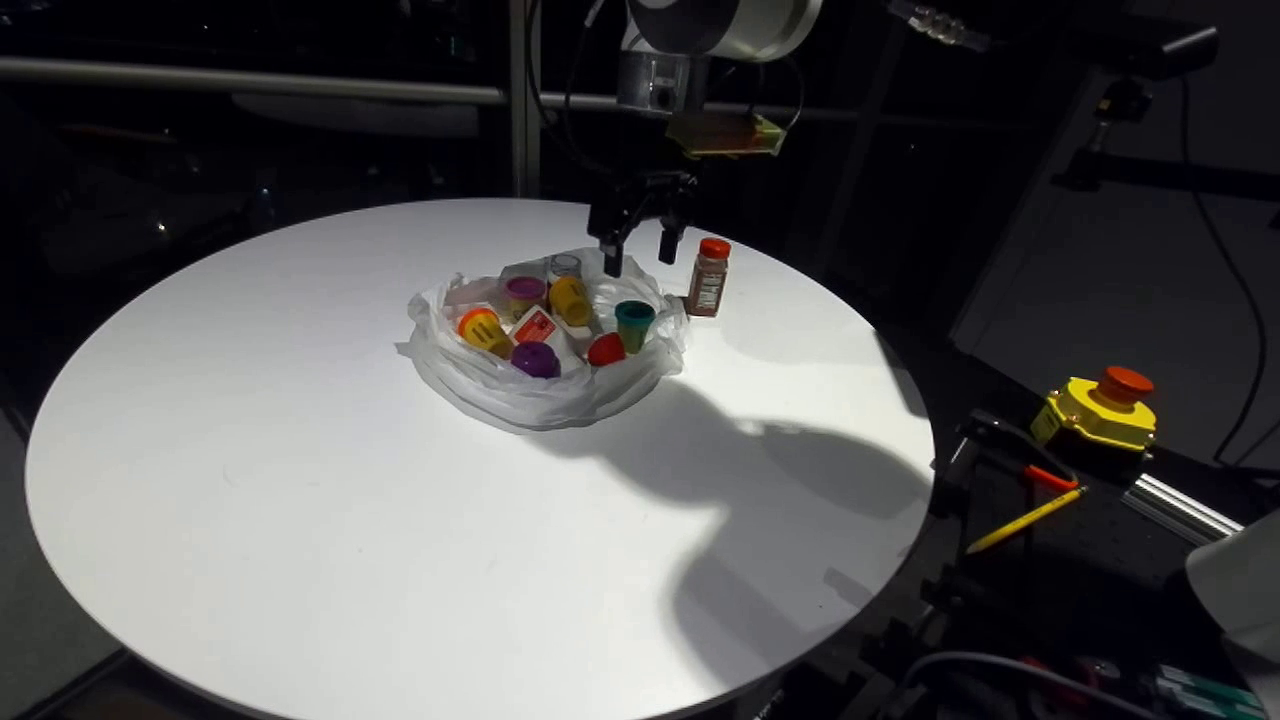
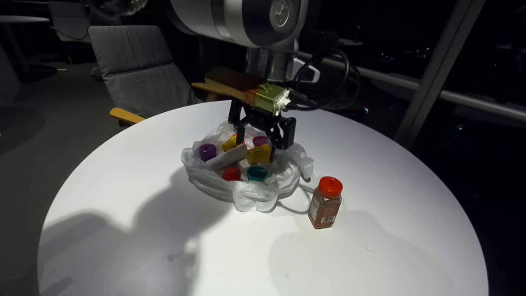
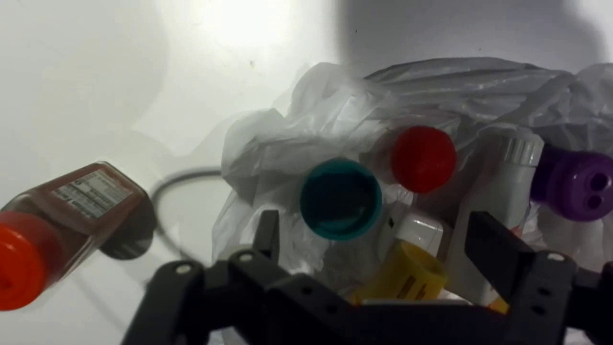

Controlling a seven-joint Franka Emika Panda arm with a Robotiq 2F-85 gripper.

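Note:
My gripper is open above the back right part of a crumpled white plastic bag, with nothing held between its fingers. Inside the bag are a teal-lidded tub, a red round item, a purple item, a yellow tub and a white bottle. A pink-lidded tub and an orange-lidded yellow tub also lie in it. In the wrist view, the teal-lidded tub appears beyond the gap between my fingertips. Outside the bag, a red-capped spice bottle stands upright on the table.
A thin cable lies on the table between the bag and the spice bottle. The round white table is bare in front and to the left. An armchair stands behind it.

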